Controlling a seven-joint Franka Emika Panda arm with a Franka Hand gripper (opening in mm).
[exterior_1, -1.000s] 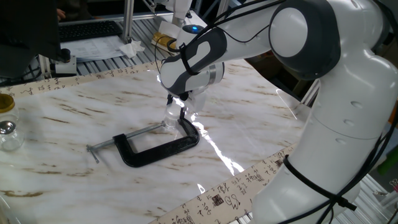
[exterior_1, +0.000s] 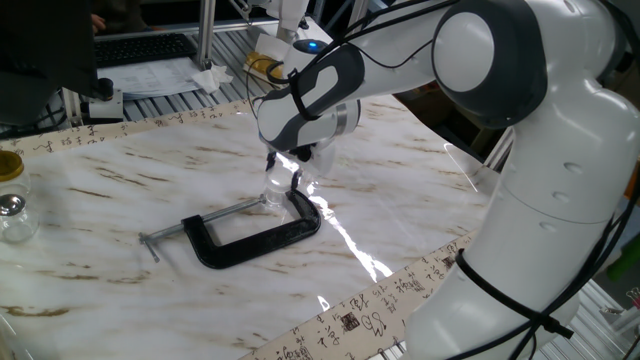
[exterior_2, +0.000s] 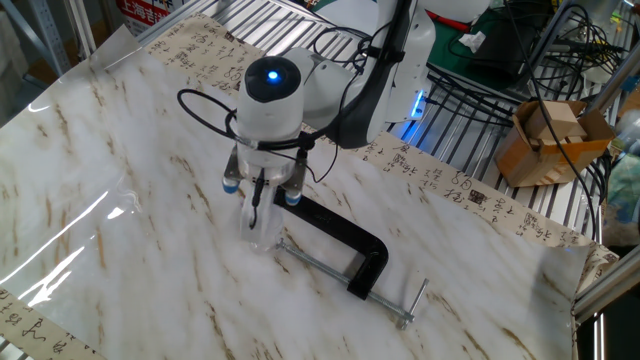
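A black C-clamp (exterior_1: 262, 245) with a silver screw and cross handle lies flat on the marbled table cover. It also shows as a clamp (exterior_2: 345, 228) in exterior view 2. Right by the screw's inner end stands a small clear object (exterior_2: 262, 228), perhaps a plastic or glass container; its outline is faint. My gripper (exterior_1: 283, 178) points down over this clear object (exterior_1: 275, 190), one dark finger showing on either side. In exterior view 2 the gripper (exterior_2: 258, 205) hides part of it. Whether the fingers press on it is unclear.
A glass jar with a yellow lid (exterior_1: 12, 190) stands at the left edge in exterior view 1. A cardboard box (exterior_2: 550, 145) sits on the metal slats beyond the table. Much of the marbled cover (exterior_2: 110, 200) is bare.
The dark parts at my gripper's fingers have shifted slightly, the right one a little to the right. The clamp and the arm look unmoved.
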